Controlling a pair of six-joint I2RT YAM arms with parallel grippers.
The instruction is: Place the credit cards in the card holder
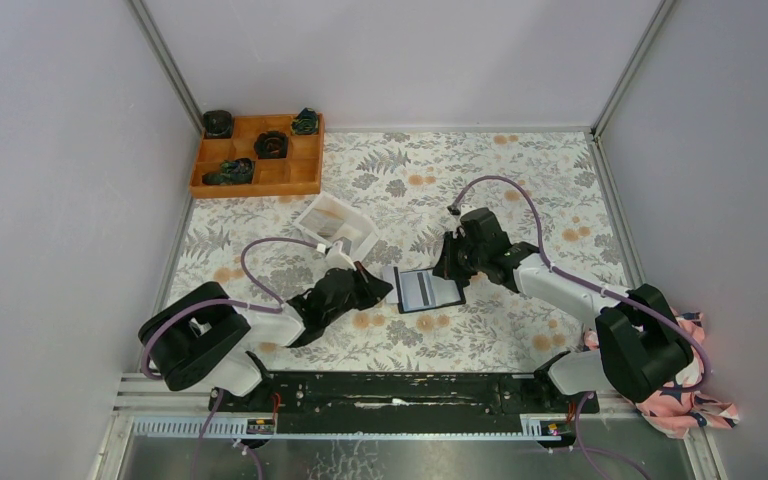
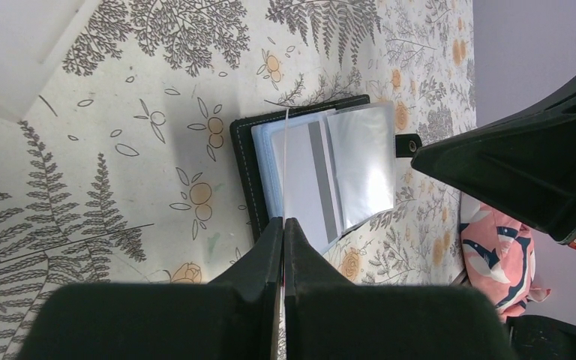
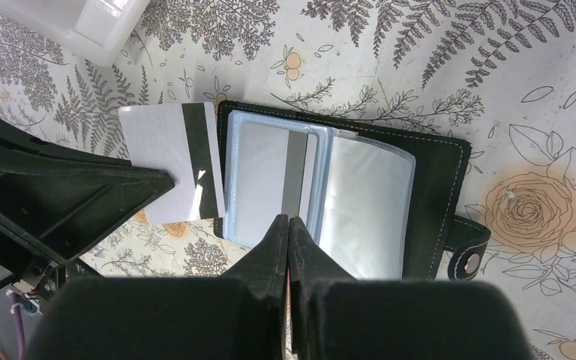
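Note:
My left gripper is shut on a white credit card with a dark stripe; in the left wrist view the card shows edge-on as a thin line. The black card holder (image 3: 442, 195) lies open on the table with clear sleeves. In its left sleeve sits another striped card (image 3: 262, 172), while the right clear flap (image 3: 367, 202) looks empty. The held card's striped end is at the holder's left edge; whether it touches cannot be told. Over the holder, my right gripper is shut, nothing visible between its fingers.
A white bin (image 1: 369, 245) stands behind the left gripper. Farther back at left is an orange compartment tray (image 1: 270, 189) holding dark bundles. Patterned cloth (image 1: 700, 405) lies by the right arm's base. The back right of the table is clear.

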